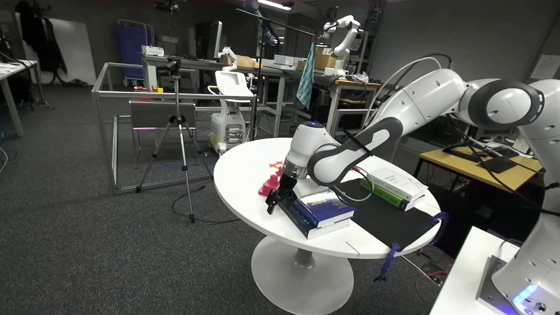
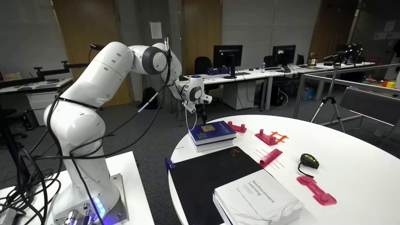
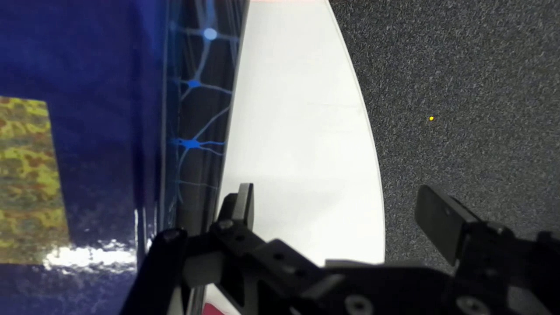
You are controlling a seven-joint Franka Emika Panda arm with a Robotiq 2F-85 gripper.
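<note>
Two thick books lie stacked near the edge of the round white table [image 1: 239, 173]. On top is a blue book [image 2: 213, 130] with a gold patch on its cover. Beneath it a dark book [image 3: 202, 105] with a blue neuron pattern sticks out along one side. My gripper stands open beside that exposed strip, its fingers wide apart and empty. In the wrist view, one finger [image 3: 244, 204] is close against the dark book's edge, and the other is seen over the floor past the table's rim. Whether the near finger touches the book I cannot tell.
A black mat [image 2: 210, 183] covers part of the table, with a white Reinforcement Learning book [image 2: 258, 198] on its far end. Several pink printed parts, among them a pink bracket [image 2: 267, 137], and a tape measure [image 2: 309, 161] lie on the other side.
</note>
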